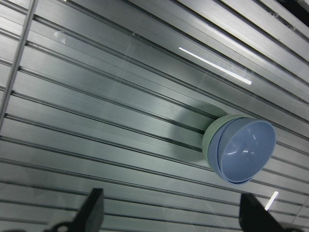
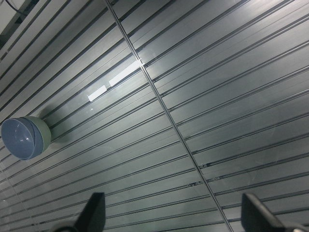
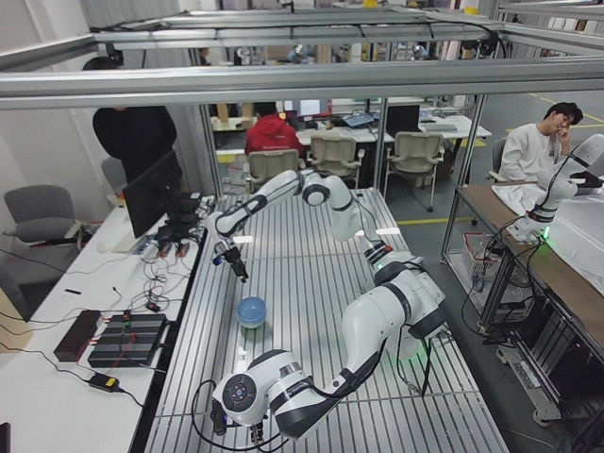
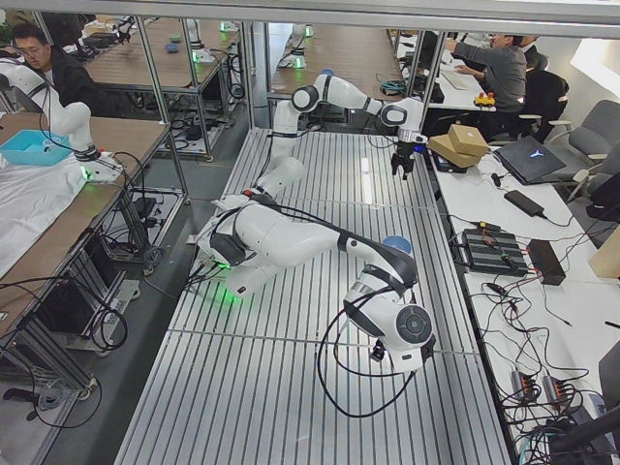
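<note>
Nested bowls, blue ones (image 3: 251,310) (image 1: 245,151) (image 2: 18,137) inside a pale green one (image 1: 210,136) (image 2: 41,130), stand on the slatted metal table (image 3: 302,283). The far arm's gripper (image 3: 236,264) (image 4: 402,161) hangs above the table behind the bowls, apart from them. The near arm's gripper (image 3: 256,434) is low at the table's front, mostly hidden by its wrist. In each wrist view two dark, blurred fingertips stand wide apart at the bottom edge, nothing visible between them, so both grippers look open: left (image 1: 173,217), right (image 2: 174,217).
A white desk (image 3: 113,396) with electronics, cables and a monitor runs along the left in the camera left view. The middle and far part of the metal table are clear except for the bowls. The near arm spans much of the front half.
</note>
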